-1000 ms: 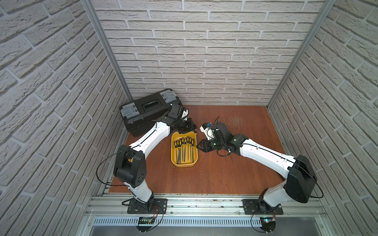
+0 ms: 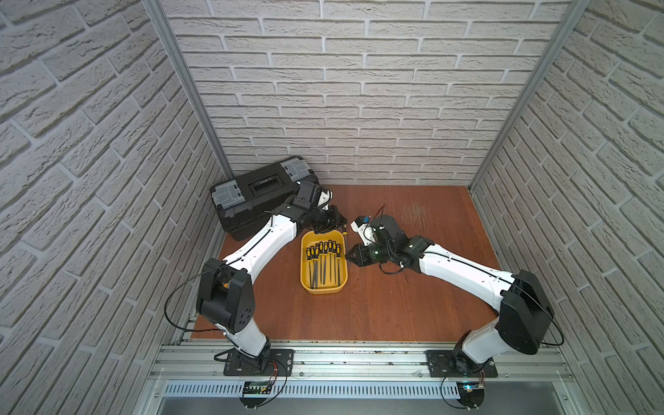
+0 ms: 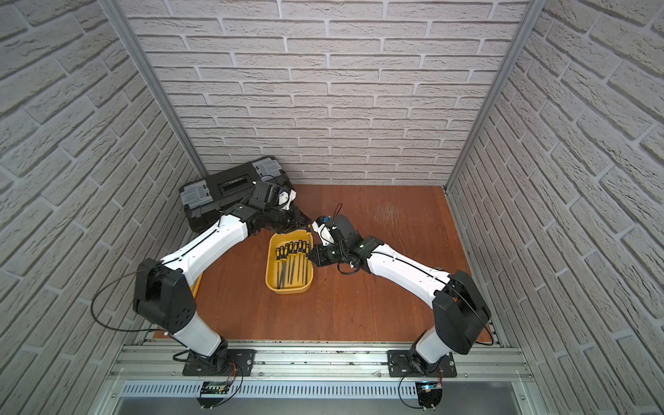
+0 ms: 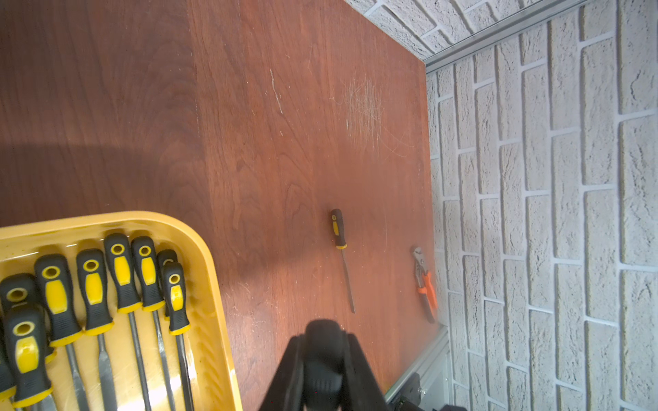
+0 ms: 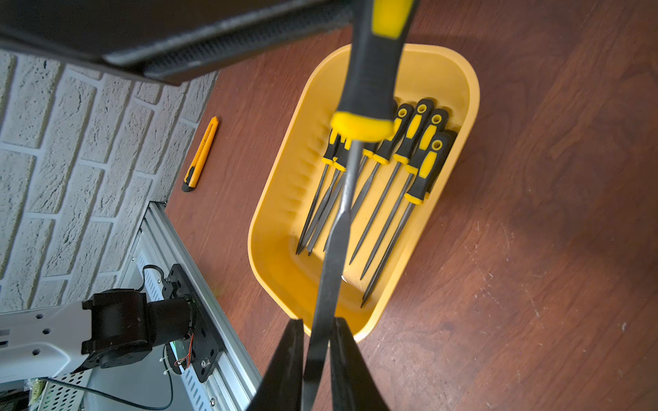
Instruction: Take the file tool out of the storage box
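A file [image 5: 331, 267] with a black and yellow handle hangs above the yellow storage box [image 5: 469, 89], clear of it. My left gripper is shut on the handle, whose dark end shows between its fingers. Around the flat blade of that same file, my right gripper is shut, lower and nearer the front. In the top left view both grippers meet near the box's right edge. Several other files [image 4: 94, 291] with matching handles lie inside the box, handles toward the back.
On the table to the right lie a loose file [image 4: 338, 229] and orange-handled pliers [image 4: 425, 284]. Left of the box is an orange utility knife [image 5: 200, 154]. A black toolbox [image 2: 259, 193] stands at the back left. Mostly bare table [image 2: 429, 297] extends across the right side.
Both arms have shifted only slightly, the left gripper a little upward. The file stays between the two grippers, and the box with its files has not moved.
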